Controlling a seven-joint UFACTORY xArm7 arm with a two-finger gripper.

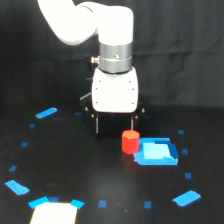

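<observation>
A small red block (130,142) stands on the dark table, close to the left edge of a blue-rimmed tray (172,160) with a pale inside. My white arm reaches down from the top of the camera view. Its gripper (117,125) is above and slightly left of the red block, with its dark fingers spread apart. No object shows between them. The fingertips are hard to make out against the black background, and their distance in depth from the block cannot be told.
Blue tape pieces mark the table, including a strip at the far left (46,113) and one at the front right (186,198). A pale object (53,214) is cut off at the bottom left. The table's middle front is clear.
</observation>
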